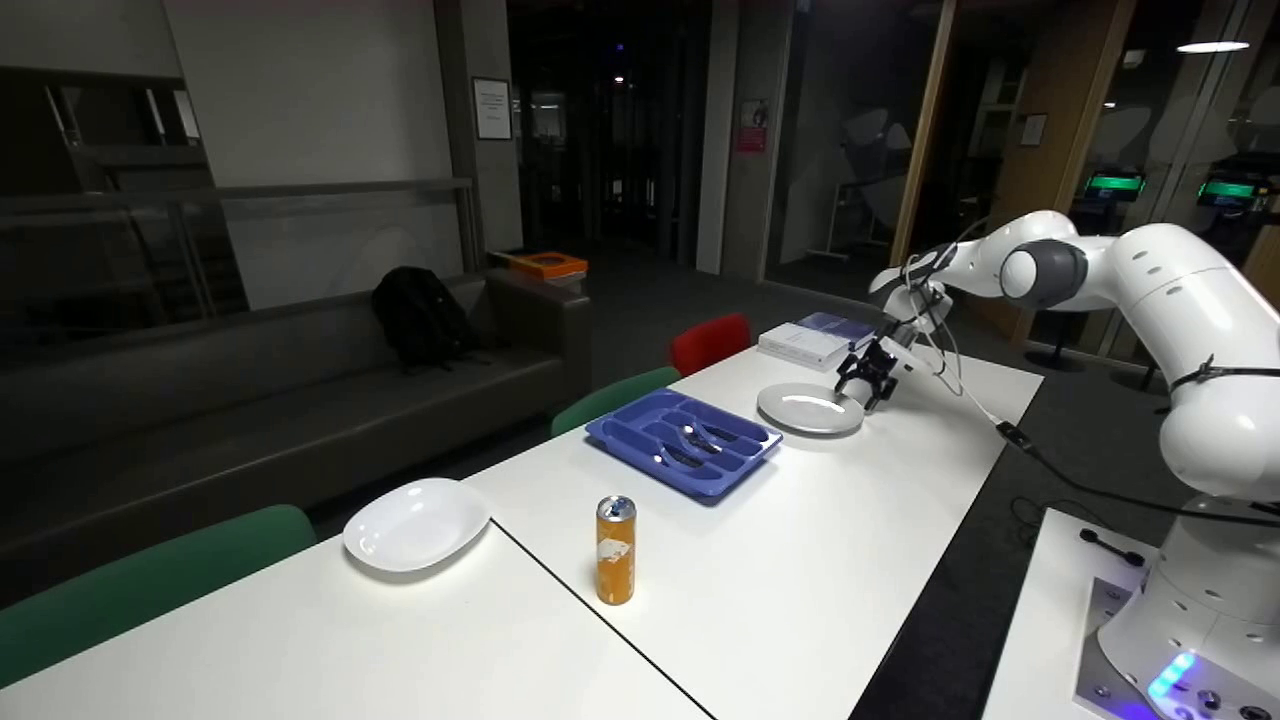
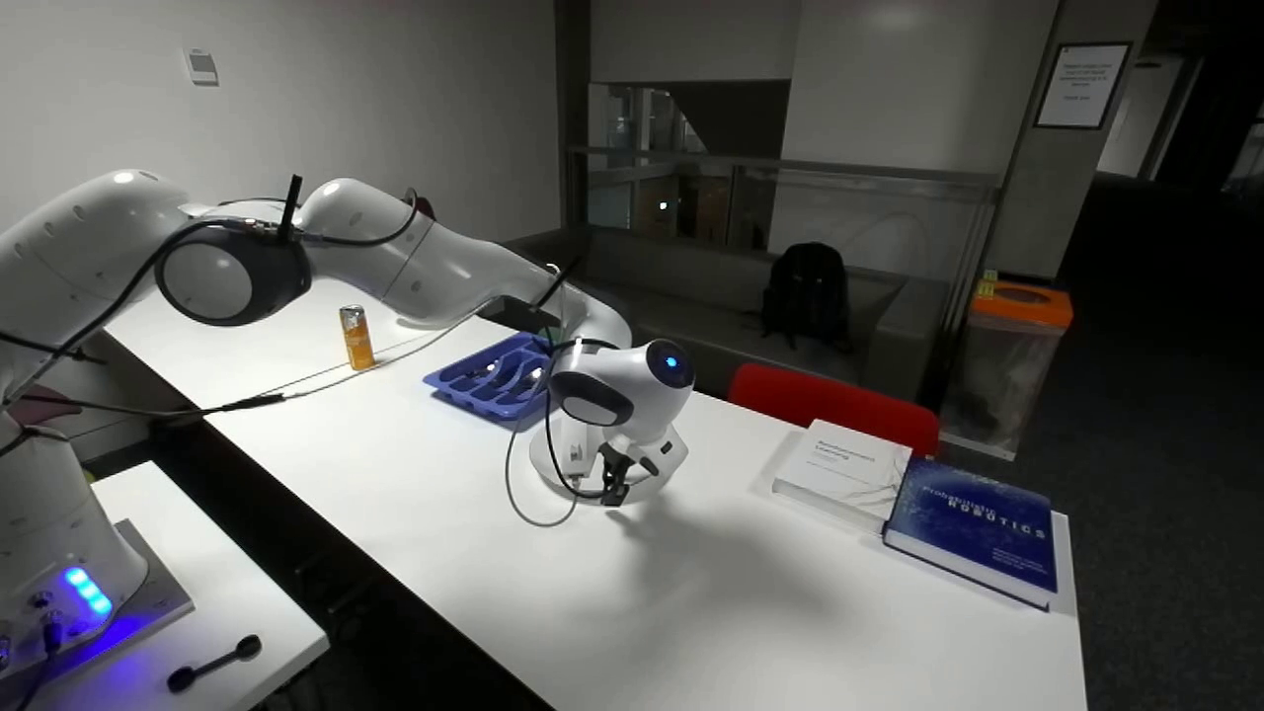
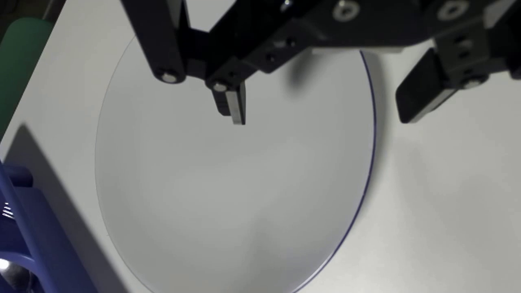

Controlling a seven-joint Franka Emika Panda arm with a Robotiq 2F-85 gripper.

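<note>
A light grey, round plate lies flat on the white table; the arm partly covers it in exterior view 2. My gripper stands open at the plate's edge. In the wrist view one finger is over the plate and the other is outside the dark-edged rim, over bare table. The rim passes through the gap, and nothing is gripped. How high the fingertips are above the plate is hard to tell.
A blue cutlery tray sits beside the plate, with an orange can and a white bowl farther along. Two books lie at the table's other end. Bare table surrounds the books' near side.
</note>
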